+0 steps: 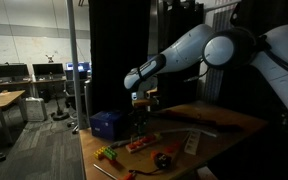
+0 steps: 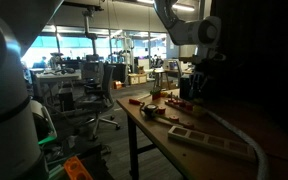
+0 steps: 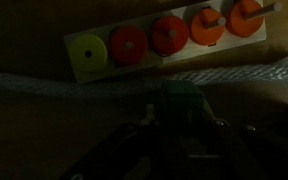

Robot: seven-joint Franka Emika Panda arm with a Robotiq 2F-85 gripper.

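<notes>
In the wrist view a dark green block (image 3: 182, 101) sits between the fingers of my gripper, which looks shut on it; the fingers are mostly lost in shadow. Just beyond it lies a pale pegboard (image 3: 162, 58) carrying a row of round pieces: a yellow disc (image 3: 87, 53) at the left end, then red discs (image 3: 169, 34) and orange ones (image 3: 207, 26). A pale braided rope (image 3: 119, 88) runs between the board and my gripper, passing close to the block. Exterior view 1 has the gripper (image 1: 139, 115) pointing down over the table, small and dark.
A blue box (image 1: 107, 124) stands at the table's back left. Green and yellow pieces (image 1: 106, 153) lie near the left edge. To the right, a long pale board with holes (image 1: 192, 143) rests on the table, also seen as a wooden board (image 2: 211, 142) in exterior view 2.
</notes>
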